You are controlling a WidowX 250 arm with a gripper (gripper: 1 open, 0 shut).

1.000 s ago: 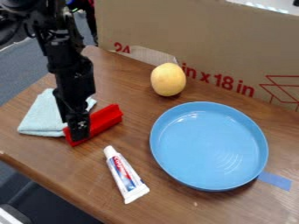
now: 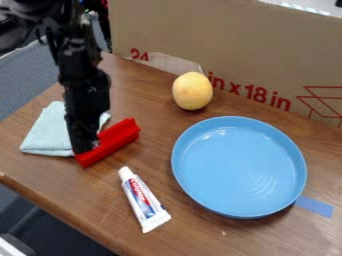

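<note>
My black gripper (image 2: 83, 140) reaches down from the top left to a red bar-shaped object (image 2: 114, 142) on the wooden table, over its left end, beside a folded pale blue cloth (image 2: 44, 136). The fingertips are dark and partly overlap the red object and cloth; whether anything is between them is unclear. The gripper looks shut.
A blue plate (image 2: 238, 166) sits on the right, a toothpaste tube (image 2: 144, 202) at the front middle, and a yellow potato-like object (image 2: 193, 91) at the back. A cardboard box (image 2: 254, 50) stands behind. The table's left and front edge is near the cloth.
The gripper and arm have shifted slightly over the last second, staying at the red object's left end. The other objects look unmoved.
</note>
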